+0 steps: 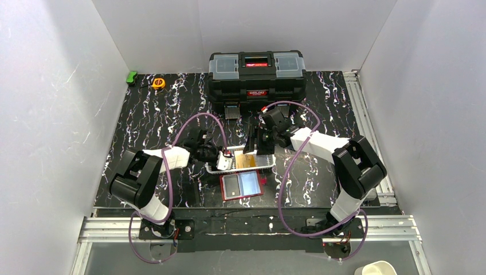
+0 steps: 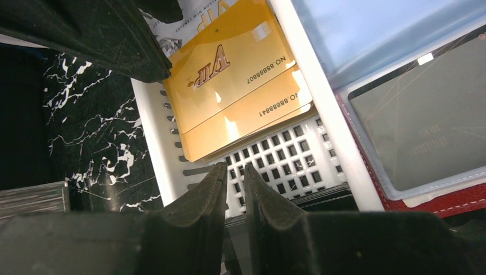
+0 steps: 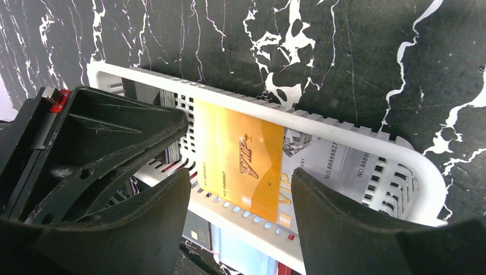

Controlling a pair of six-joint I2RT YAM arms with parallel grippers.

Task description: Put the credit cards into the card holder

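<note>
In the left wrist view, my left gripper hangs over one end of the white basket (image 2: 150, 134), its fingertips slightly apart. A black card (image 2: 329, 197) lies beneath them, largely hidden by the fingers. Two overlapping gold cards (image 2: 229, 80) lie mid-basket. My right gripper, partly open and empty, hovers above that basket; between its fingertips a gold card (image 3: 226, 154) shows below. Silver cards (image 3: 321, 163) lie beside the gold ones, partly behind a finger. The card holder (image 1: 242, 185), open flat with clear pockets and red edges, lies in front of the basket.
A black toolbox (image 1: 256, 80) stands at the back. A yellow tape (image 1: 158, 83) and a green item (image 1: 132, 77) sit at the far left. Both arms crowd over the basket, close to each other. Table to the right of the holder is clear.
</note>
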